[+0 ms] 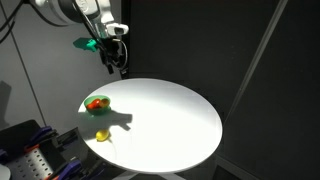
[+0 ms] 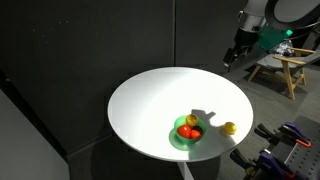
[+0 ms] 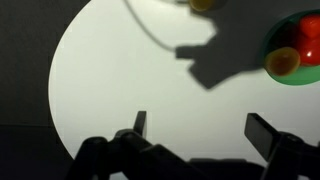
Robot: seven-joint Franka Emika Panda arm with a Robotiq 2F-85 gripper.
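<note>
My gripper stands open high above the white oval table, with only bare tabletop showing between its fingers. A green bowl [image 2: 178, 136] holds red round items [image 2: 189, 132] and an orange-yellow one [image 2: 191, 120]. In the wrist view the bowl [image 3: 296, 79] is cut off at the upper right, and its orange-yellow item [image 3: 282, 62] lies at the near side. Outside the bowl, a yellow round object [image 2: 230, 128] rests alone on the table; exterior view 1 shows this yellow object [image 1: 102, 135] close to the edge by the robot's base.
Most of the white table [image 1: 170, 115] is clear. Both the bowl and the loose yellow object sit toward the robot's side. A wooden-framed chair [image 2: 270, 72] stands beyond the table in exterior view 2. Dark curtains hang behind.
</note>
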